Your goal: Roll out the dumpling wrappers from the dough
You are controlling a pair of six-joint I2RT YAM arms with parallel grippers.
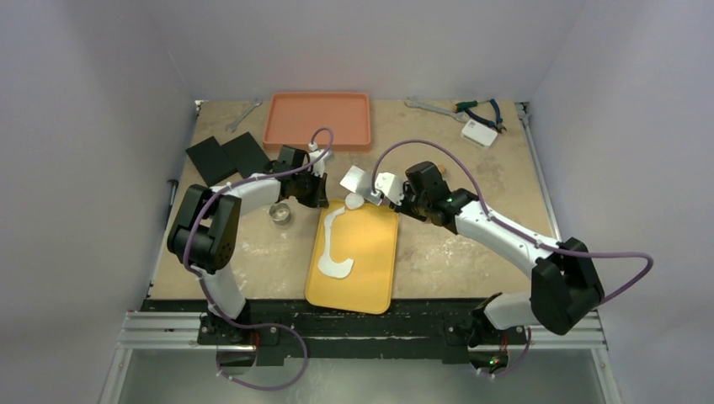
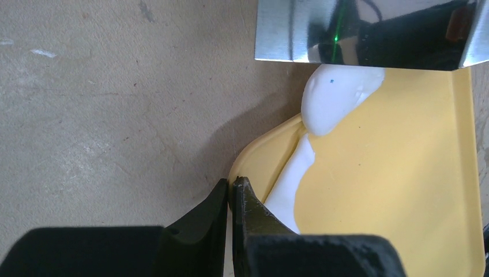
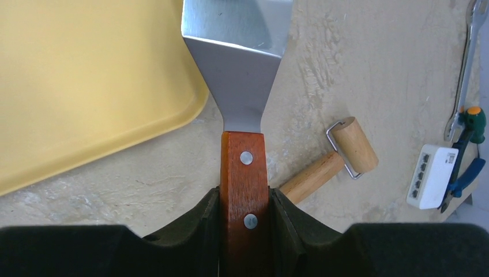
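A yellow tray (image 1: pixel 362 252) lies front centre, a long curved strip of white dough along its left side. A white dough lump (image 2: pixel 337 95) sits at its back edge, beneath a steel scraper blade (image 2: pixel 392 34). My right gripper is shut on the scraper's wooden handle (image 3: pixel 242 167), the blade pointing away from it. My left gripper is shut at the tray's back-left corner, its fingertips at the rim; whether they pinch it is unclear.
A wooden roller (image 3: pixel 354 144) lies right of the tray. Behind are a pink tray (image 1: pixel 317 118), wrenches, pliers and a white box (image 1: pixel 478 133). Dark boards (image 1: pixel 206 160) and a metal cup (image 1: pixel 280 214) are on the left.
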